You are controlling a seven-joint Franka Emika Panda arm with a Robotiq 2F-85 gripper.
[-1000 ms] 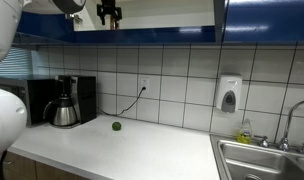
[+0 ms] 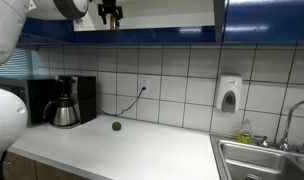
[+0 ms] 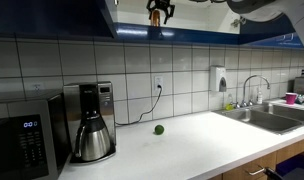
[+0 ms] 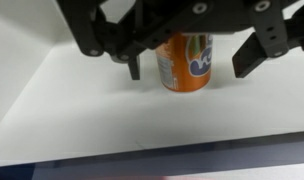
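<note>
An orange soda can (image 4: 189, 76) stands upright on the white shelf of the raised blue-edged cabinet. In the wrist view my gripper is open around it, one dark finger (image 4: 134, 62) to the left and the other finger (image 4: 249, 54) to the right. A gap shows between the can and the right finger; the left one is close, and I cannot tell whether it touches. From outside, the gripper (image 2: 111, 13) is small and high up in the cabinet opening. The second exterior view shows the can (image 3: 155, 18) at the cabinet's front, beside the gripper (image 3: 160, 13).
The cabinet's blue lower edge (image 2: 152, 34) runs under the arm. Below, a small green round thing (image 2: 117, 126) lies on the white counter (image 2: 142, 150), otherwise mostly bare. A coffee maker (image 3: 90, 125) and microwave (image 3: 25, 138) stand left; a sink (image 2: 254, 160) is right.
My arm and gripper have shifted slightly to the right at the cabinet opening over the last second. The counter below looks the same.
</note>
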